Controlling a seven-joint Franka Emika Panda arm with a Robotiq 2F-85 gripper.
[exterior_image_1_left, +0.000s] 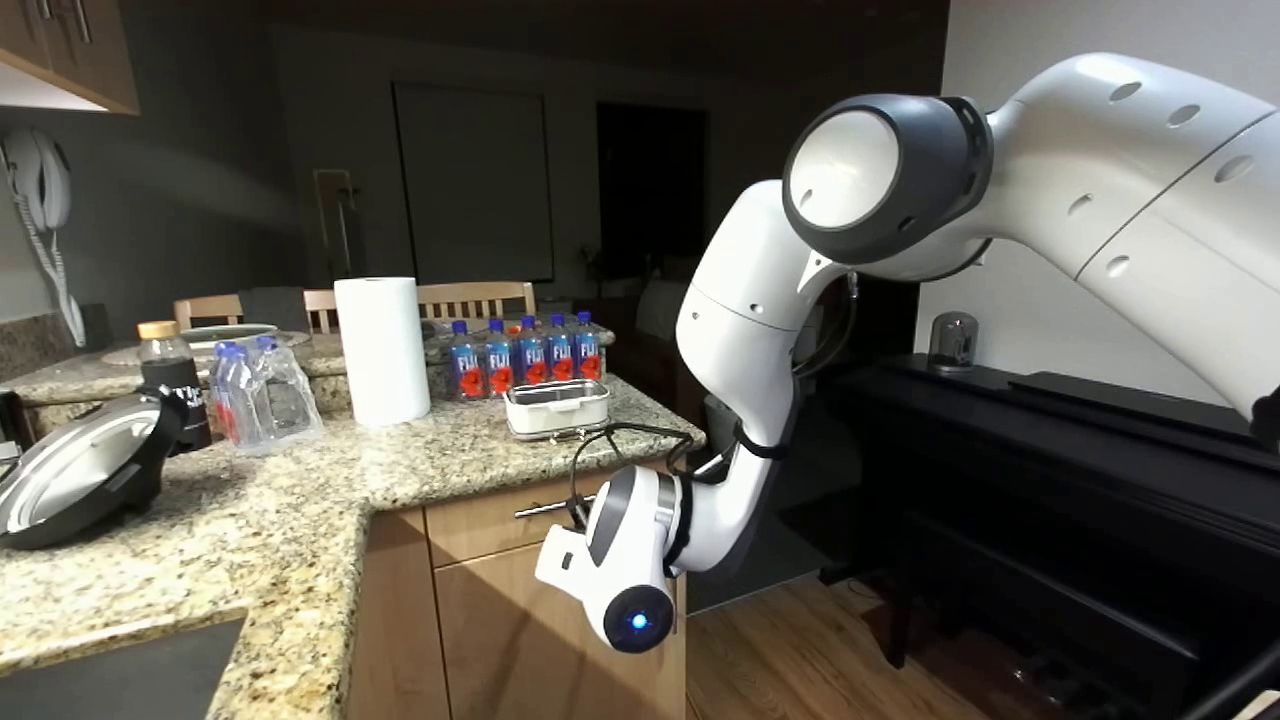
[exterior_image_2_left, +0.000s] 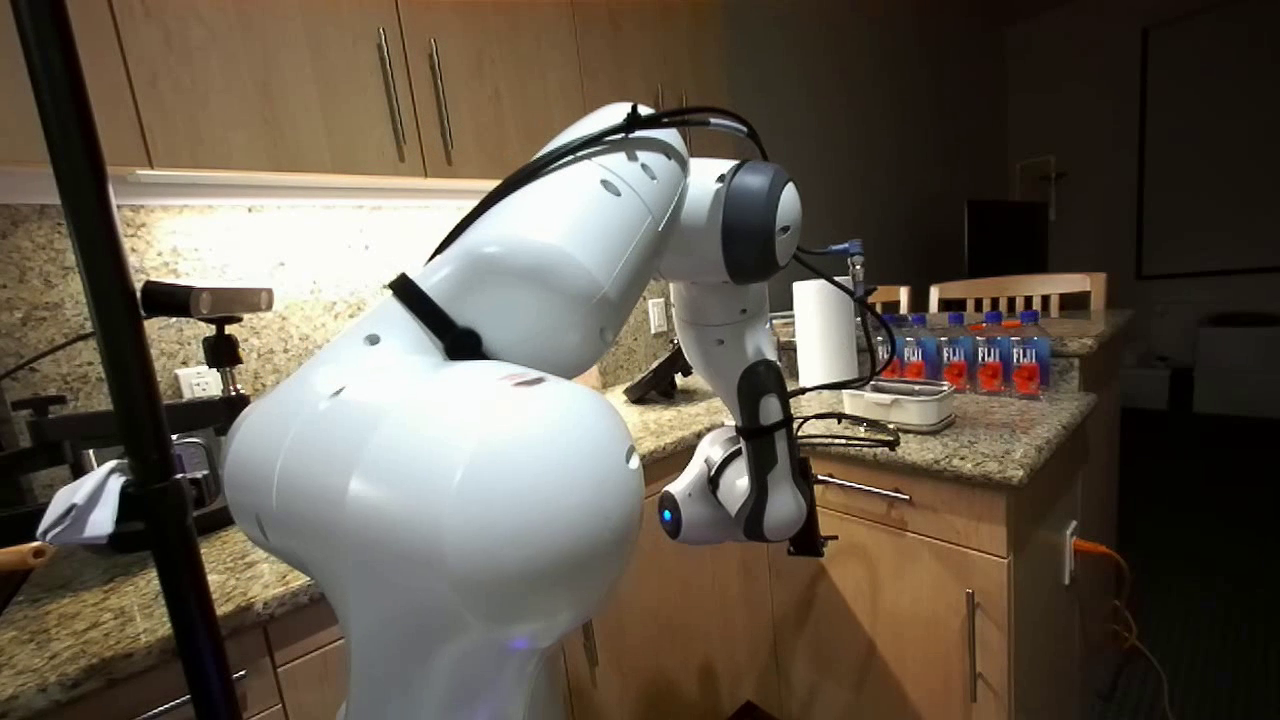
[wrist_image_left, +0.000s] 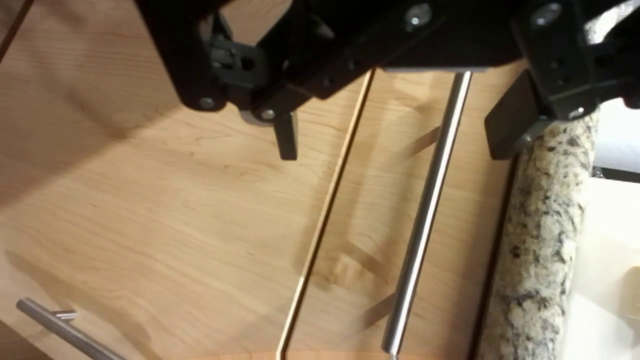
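In the wrist view my gripper is open, its two dark fingers well apart with nothing held between them. The drawer's steel bar handle (wrist_image_left: 423, 222) runs lengthwise below and between the fingertips, nearer the right one. Its drawer front (wrist_image_left: 372, 240) looks closed, under the granite counter edge (wrist_image_left: 537, 240). Exterior view 1 has the wrist hiding the right part of the handle (exterior_image_1_left: 549, 509). From exterior view 2, the gripper (exterior_image_2_left: 810, 548) shows only as a dark shape close to the cabinet, and whether it touches the handle (exterior_image_2_left: 864, 487) cannot be told.
A white lidless container (exterior_image_1_left: 557, 409) stands on the counter above the drawer, with a paper towel roll (exterior_image_1_left: 381, 350) and several water bottles (exterior_image_1_left: 528, 358) behind it. The lower cabinet door has its own handle (exterior_image_2_left: 970, 642). A black piano (exterior_image_1_left: 1020, 516) stands at the right.
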